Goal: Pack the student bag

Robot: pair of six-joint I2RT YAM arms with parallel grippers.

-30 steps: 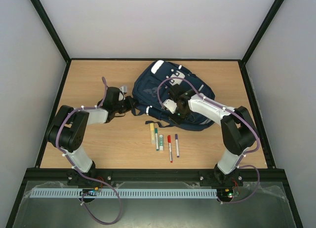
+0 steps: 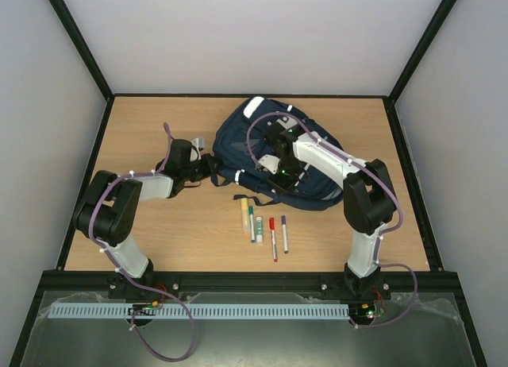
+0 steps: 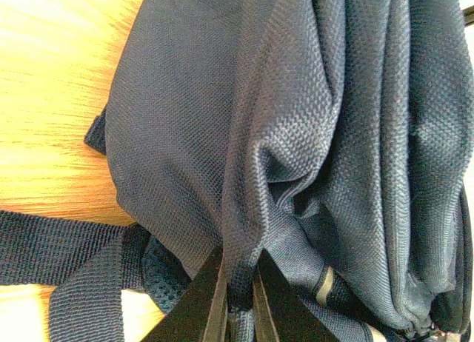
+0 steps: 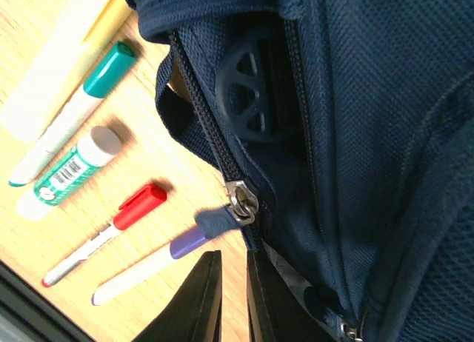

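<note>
A navy bag (image 2: 238,137) lies at the back centre. My left gripper (image 2: 213,165) is shut on its fabric at the left end; in the left wrist view the fingers (image 3: 218,305) pinch a fold. My right gripper is part open above the bag's front zipper, whose metal pull (image 4: 241,201) shows just beyond the fingertips. Pens and glue lie in front: a yellow item (image 2: 244,215), a teal-capped marker (image 4: 70,120), a glue stick (image 4: 67,175), a red pen (image 4: 133,216) and a purple-capped marker (image 4: 152,268).
The wooden table (image 2: 143,121) is clear at the back left and front right. Dark frame rails edge the table, with white walls beyond.
My right arm has risen and shifted slightly back over the bag. My left arm and the pens have not moved.
</note>
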